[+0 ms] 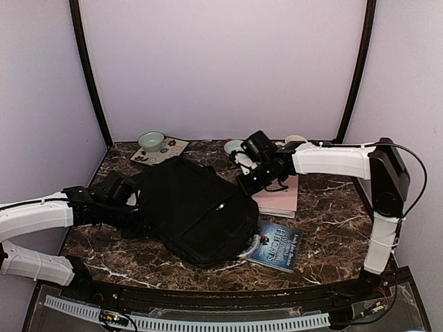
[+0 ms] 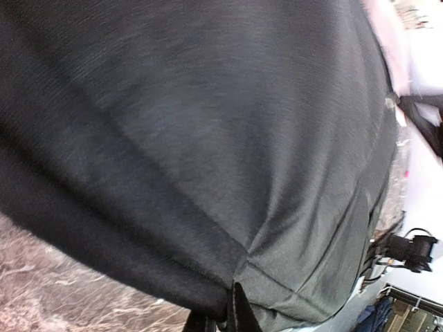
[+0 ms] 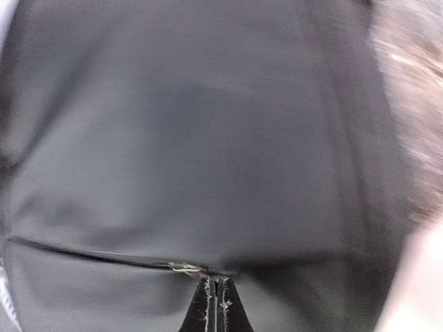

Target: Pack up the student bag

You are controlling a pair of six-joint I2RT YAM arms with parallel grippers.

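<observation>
A black fabric bag (image 1: 194, 207) lies slumped across the middle of the table, filling both wrist views. At its left side my left gripper is shut on a gathered edge of the fabric. My right gripper is shut, nothing seen between its fingers, just by a short zip-like slit in the bag. Under the bag's right end shows a blue book (image 1: 275, 245); behind it lies a pink folder (image 1: 277, 200), partly hidden by my right arm.
A pale bowl (image 1: 151, 140) sits on a patterned mat (image 1: 176, 147) at the back left. Cups stand at the back, partly hidden by the right arm. The marble table (image 1: 339, 242) is clear at the front right.
</observation>
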